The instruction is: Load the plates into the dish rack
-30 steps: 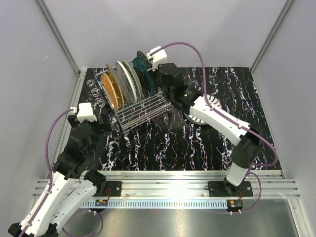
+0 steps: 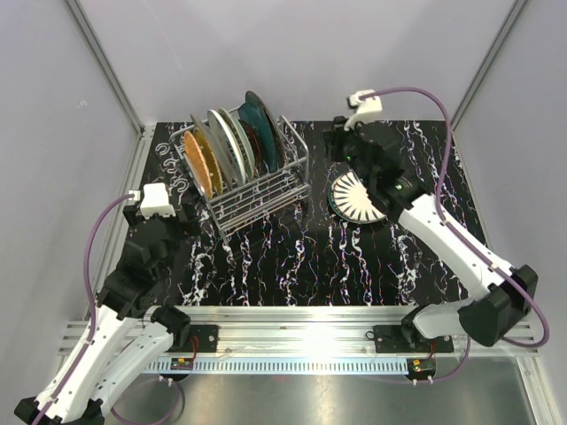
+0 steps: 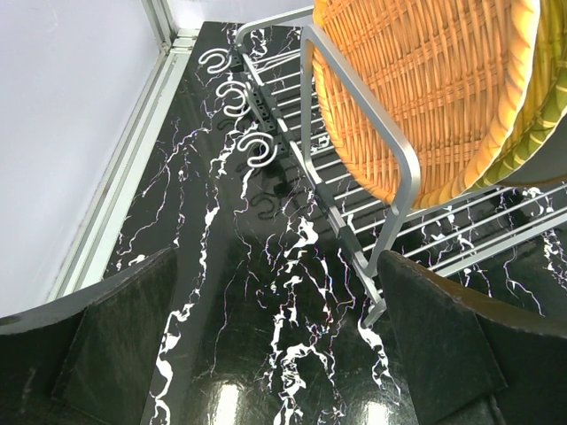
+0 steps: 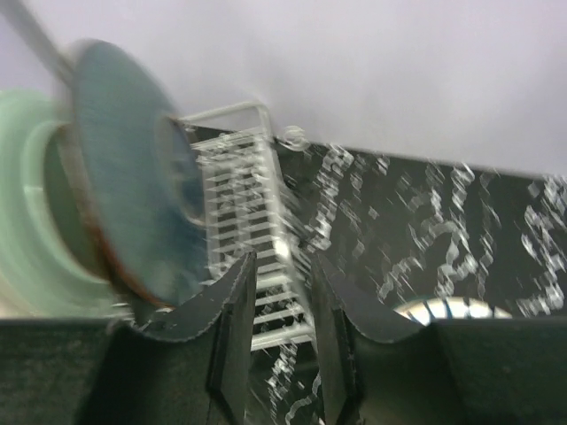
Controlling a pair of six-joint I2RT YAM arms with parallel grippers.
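Observation:
The metal dish rack [image 2: 264, 209] holds several plates on edge, from an orange woven plate [image 2: 197, 165] at the left to a dark plate [image 2: 282, 146] at the right. Its right end has empty slots. On the table to the right lies a white plate [image 2: 353, 198] with dark stripes, a teal edge showing beneath it. Between rack and striped plate, my right gripper hangs with its fingers a little apart and empty. My left gripper is wide open, with nothing held, beside the rack's left end.
White hooks [image 3: 259, 149] stick out from the rack's left side. White walls [image 2: 266, 53] close off the back and sides. The black marbled table [image 2: 292, 266] is clear in front of the rack and the striped plate.
My right gripper has moved right, away from the rack's right-hand plates, toward the striped plate. The plates in the rack look unchanged, and my left arm has hardly moved.

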